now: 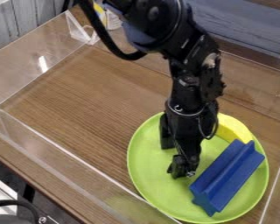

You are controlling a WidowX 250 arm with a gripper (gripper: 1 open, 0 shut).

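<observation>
My gripper reaches straight down from the top of the view into a green plate, its dark fingers open and low over the plate's left half. A blue block with a ridged shape lies tilted on the right of the plate. Behind it, at the plate's back right, a yellow object shows. Whether anything dark lies between my fingers is hard to tell.
The wooden table is clear to the left of the plate, with transparent walls along its left and front edges. Small items, partly hidden by the arm, stand at the far back.
</observation>
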